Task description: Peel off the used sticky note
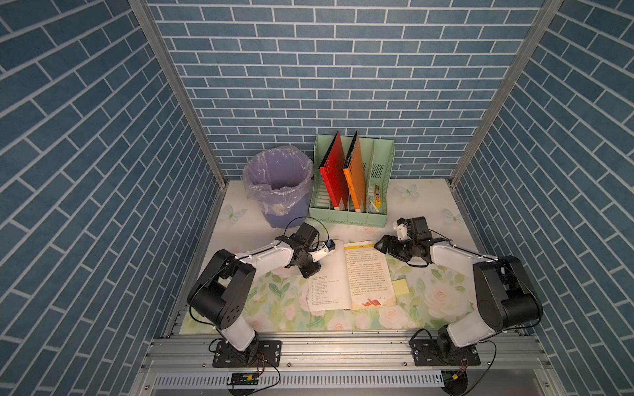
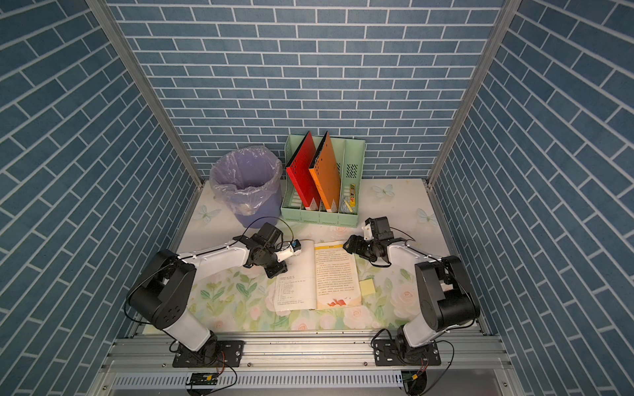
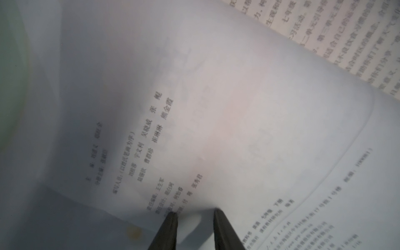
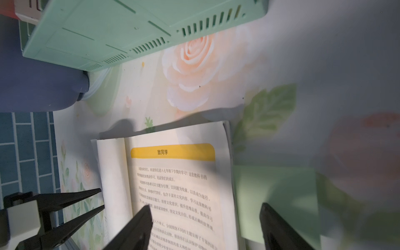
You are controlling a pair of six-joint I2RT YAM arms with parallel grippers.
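A pale yellow sticky note (image 1: pixel 401 286) lies flat beside the right edge of the open book (image 1: pixel 369 277); in the right wrist view the note (image 4: pixel 277 191) looks greenish in shadow. My left gripper is over the left page, its narrow fingers apart with no object visible between them. From the right wrist view, its fingers (image 4: pixel 70 198) point at the curled left page from the side. Near the book's upper right corner, my right gripper is open, its fingers either side of the book's right edge in view, holding nothing.
Behind the book stands a green file rack (image 1: pixel 330 215) with a red folder (image 1: pixel 334 173) and an orange folder (image 1: pixel 355 175). The lined purple bin (image 1: pixel 280 211) is at the back left. Table in front of the book is clear.
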